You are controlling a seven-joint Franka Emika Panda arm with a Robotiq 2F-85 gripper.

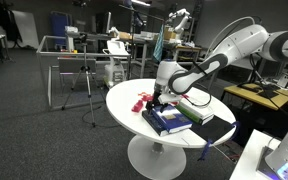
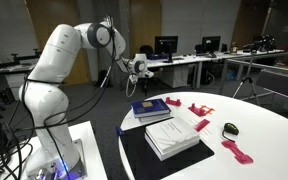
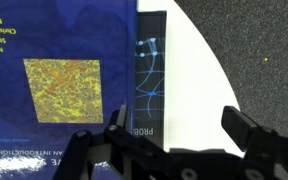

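Above the near left part of the white table, my gripper stands open with nothing between its fingers. Below it lies a blue book with a yellow picture on its cover. Under its edge, a dark book with blue lines sticks out. In the wrist view, one finger overlaps the edge of the books and the other is over the floor by the table's rim. A thick white book lies beside the blue one. Exterior view 1 shows my gripper just over the blue book.
Several red pieces and a black and yellow object lie farther along the round table. A dark mat is under the white book. Much of the tabletop is bare.
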